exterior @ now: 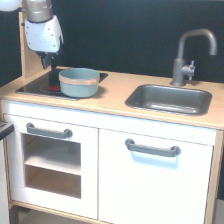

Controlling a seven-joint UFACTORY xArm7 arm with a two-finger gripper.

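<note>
A grey-green pot point(79, 84) with a tan handle on its near side stands on the black stovetop point(42, 84), over the stove's right part. My gripper point(50, 64) reaches down from the white arm point(43, 34) at the upper left, just behind and left of the pot. Its dark fingers are small against the dark wall, and whether they are apart or closed is unclear. Nothing is visibly held, and contact with the pot cannot be made out.
To the right are a sink point(170, 98) and a tall grey faucet point(184, 55). Bare wooden counter point(118, 90) lies between pot and sink. Below are an oven front with a handle point(48, 131) and a white cabinet door point(150, 180).
</note>
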